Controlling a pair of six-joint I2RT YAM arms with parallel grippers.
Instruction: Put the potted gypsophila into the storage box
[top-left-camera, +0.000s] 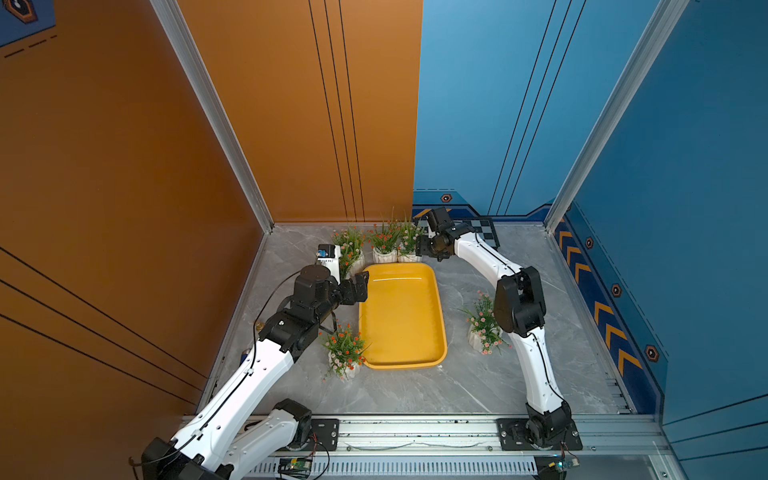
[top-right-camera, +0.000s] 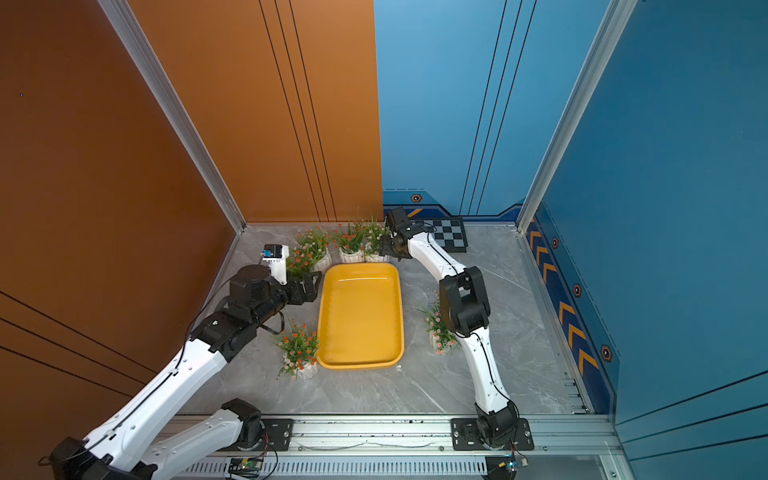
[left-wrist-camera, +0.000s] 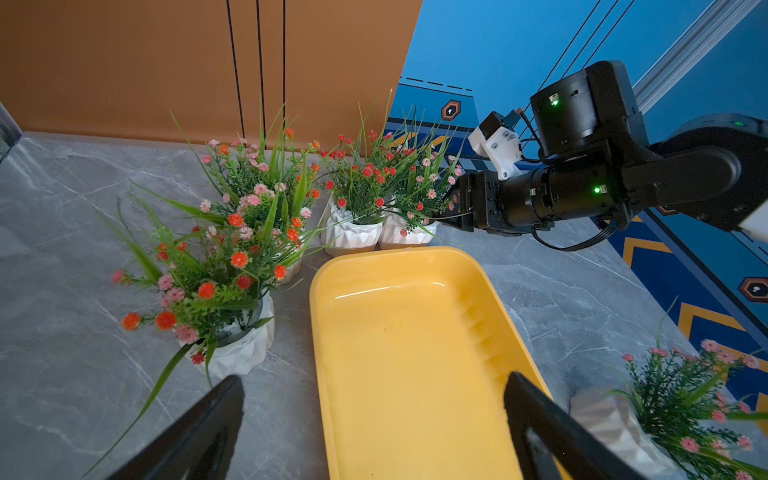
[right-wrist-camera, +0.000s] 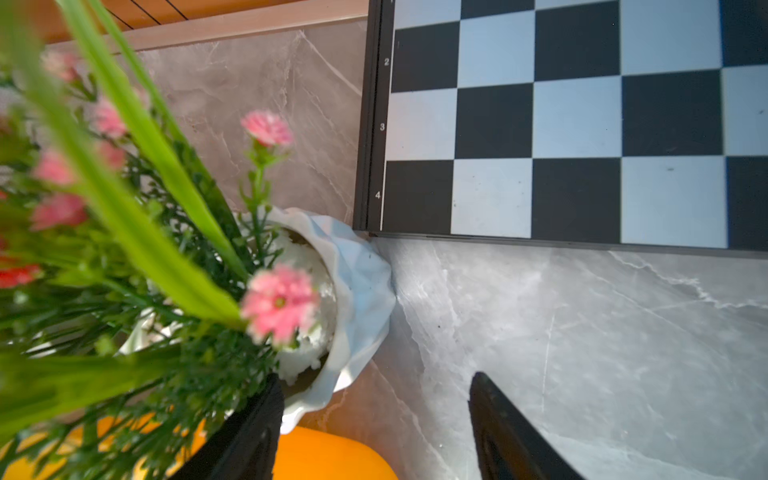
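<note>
Several white pots of pink and red flowers stand around the yellow box (top-left-camera: 401, 316). A pot with pink flowers (right-wrist-camera: 360, 312) at the back right of the row lies under my right gripper, which is part open beside the pot's rim, its foliage partly over the left finger. In the left wrist view, a back pot (left-wrist-camera: 350, 233) and a front-left pot (left-wrist-camera: 240, 348) stand by the box. My left gripper is open above the box's left side, with nothing held. Which pot is gypsophila I cannot tell.
A checkered board (right-wrist-camera: 576, 120) lies at the back beside the pots. Another pot (top-left-camera: 484, 328) stands right of the box and one (top-left-camera: 345, 360) at front left. Bare grey table (top-left-camera: 552, 360) shows on the right.
</note>
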